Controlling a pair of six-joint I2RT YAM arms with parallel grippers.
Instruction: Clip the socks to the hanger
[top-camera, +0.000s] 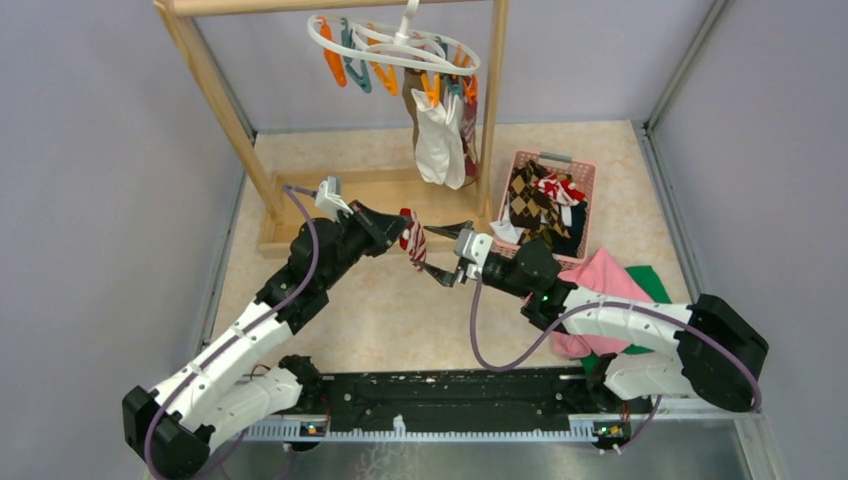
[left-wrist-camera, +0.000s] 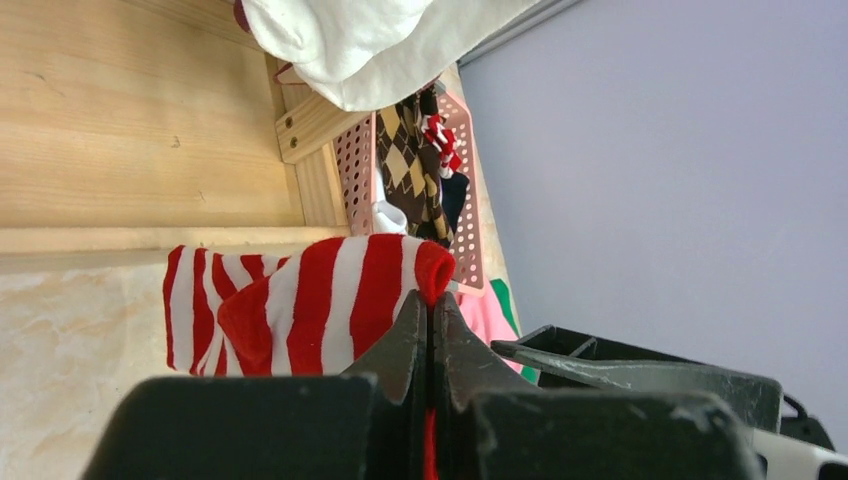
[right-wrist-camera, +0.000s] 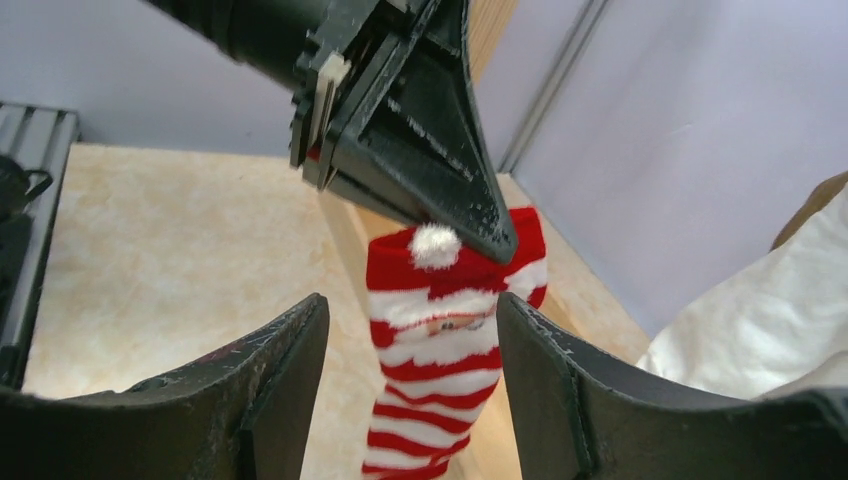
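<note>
A red and white striped sock (left-wrist-camera: 333, 305) hangs from my left gripper, which is shut on its red edge. Facing it from the right, my right gripper stands part open; the sock shows between its fingers in the right wrist view, with no grip on it visible. The round white hanger (top-camera: 345, 47) hangs at the back from a wooden frame. On its left side, orange and teal clips (top-camera: 333, 66) hang with nothing in them. White socks (top-camera: 440, 140) and darker ones are clipped on its right side.
A pink basket (top-camera: 587, 205) holding several socks stands right of the frame. Pink cloth (top-camera: 600, 280) and green cloth (top-camera: 648, 283) lie at the right, under the right arm. Table space in front of the grippers is clear.
</note>
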